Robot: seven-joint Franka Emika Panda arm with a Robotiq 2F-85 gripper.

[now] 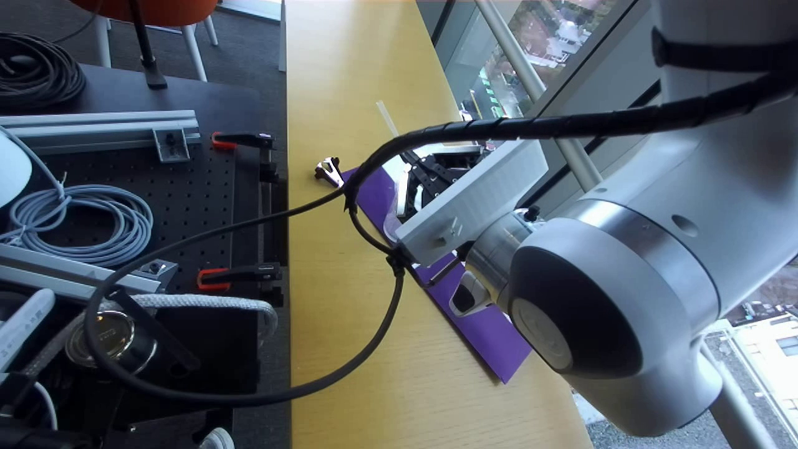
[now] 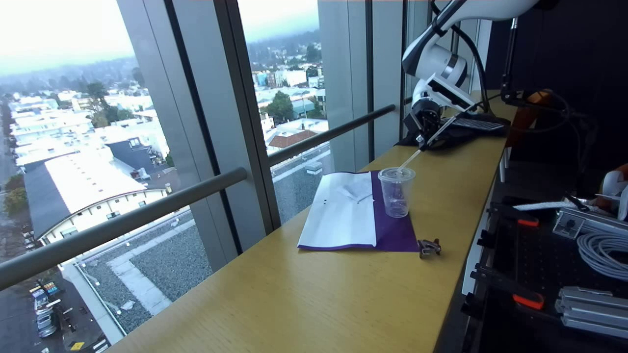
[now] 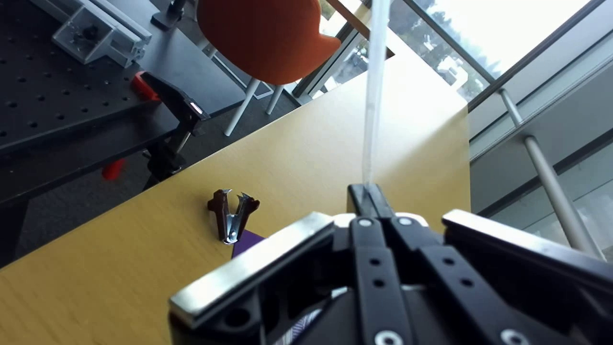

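My gripper is shut on a thin translucent straw point(image 3: 375, 86), which sticks out beyond the fingertips in the wrist view. In exterior view 1 the straw point(image 1: 386, 118) points away over the table, past the far end of the purple folder point(image 1: 479, 329). A clear plastic cup point(image 2: 395, 197) stands upright on the folder in exterior view 2. There the straw point(image 2: 410, 159) slants down from the gripper point(image 2: 421, 141) toward the cup's top; whether they touch I cannot tell. The arm hides most of the cup in exterior view 1.
A staple remover point(image 2: 430, 247) lies at the folder's corner. White papers point(image 2: 341, 212) cover the folder's window side. A window rail point(image 2: 329, 134) runs along the table, and a black cart with clamps point(image 1: 239, 277) stands opposite. The table's near end in exterior view 2 is clear.
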